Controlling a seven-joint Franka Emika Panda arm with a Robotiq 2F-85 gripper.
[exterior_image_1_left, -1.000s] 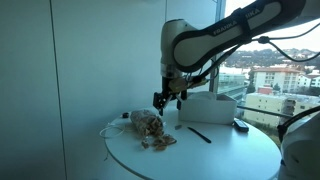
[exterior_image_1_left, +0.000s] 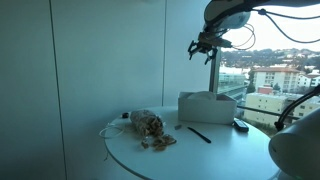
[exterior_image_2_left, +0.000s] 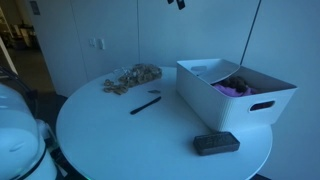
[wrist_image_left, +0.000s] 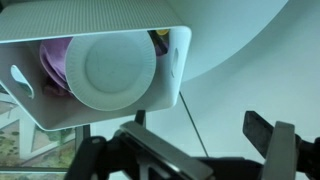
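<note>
High above the round table, my gripper (exterior_image_1_left: 200, 51) hangs open, its two fingers pointing down with nothing between them. The wrist view shows the gripper with its fingers wide apart and a white box (wrist_image_left: 95, 18) beyond them. Inside that box lie a white plate (wrist_image_left: 110, 70), a purple item (wrist_image_left: 57, 60) and a small yellow-and-dark thing. On the table are a clear bag of brown pieces (exterior_image_2_left: 139, 73), with several pieces loose beside it, and a dark slim marker-like object (exterior_image_2_left: 146, 105).
The white box (exterior_image_2_left: 239, 106) stands near the table's edge, with a dark rectangular block (exterior_image_2_left: 216, 143) in front of it. The white tabletop (exterior_image_2_left: 110, 145) is bare at the front. A window lies behind the box.
My arm has risen from low over the bag and swung right and up, away from the tabletop. The bag, box and slim dark object have stayed put.
</note>
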